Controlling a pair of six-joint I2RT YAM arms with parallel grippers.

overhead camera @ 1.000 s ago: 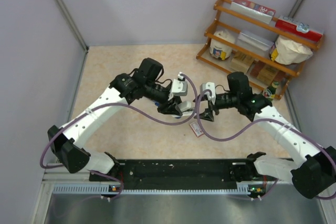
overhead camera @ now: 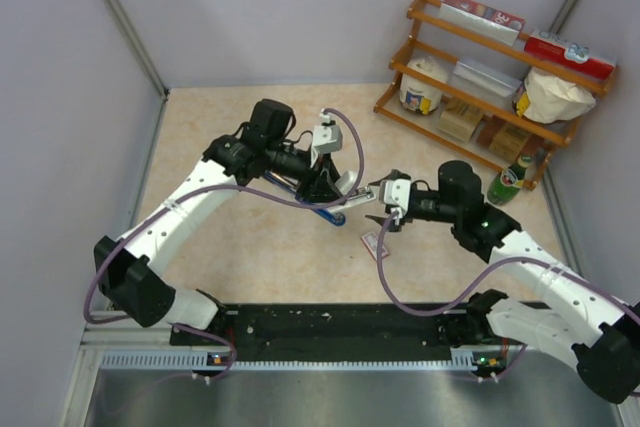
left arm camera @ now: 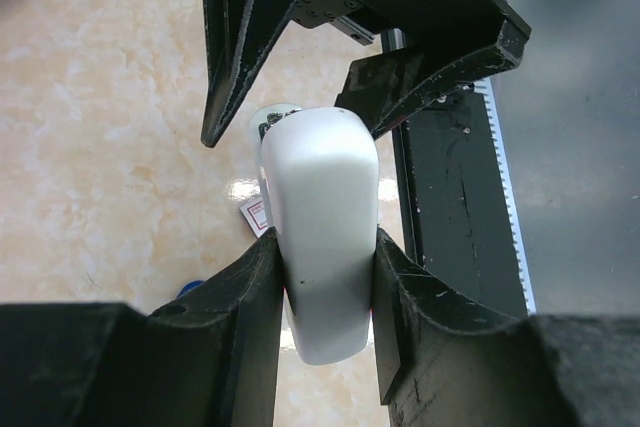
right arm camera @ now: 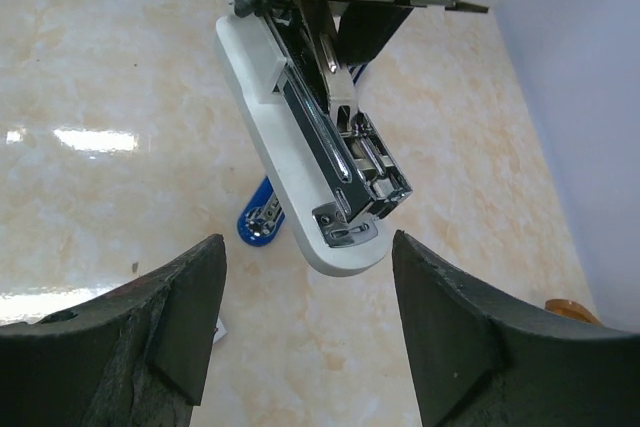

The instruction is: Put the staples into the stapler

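Observation:
My left gripper is shut on the white stapler (left arm camera: 322, 187), which hangs above the table. In the right wrist view the stapler (right arm camera: 275, 147) stands opened, its dark magazine (right arm camera: 325, 142) and metal parts exposed along the white base. My right gripper is open around the base's rounded end, with gaps on both sides and no visible grip. From above, the right gripper (overhead camera: 377, 202) is close to the end of the stapler (overhead camera: 355, 201) pointing away from the left gripper (overhead camera: 338, 193). I cannot make out any staple strip.
Below lies a small red-and-white card or pack (overhead camera: 375, 245). A long blue item (overhead camera: 332, 216) rests under the left gripper. A wooden shelf (overhead camera: 470, 97) with boxes and tubs fills the back right, a green bottle (overhead camera: 509, 179) beside it. The left and front table areas are clear.
My left gripper and the stapler have shifted left. The right arm's wrist has come toward the front, and its fingers have moved toward the back, still near the stapler's end.

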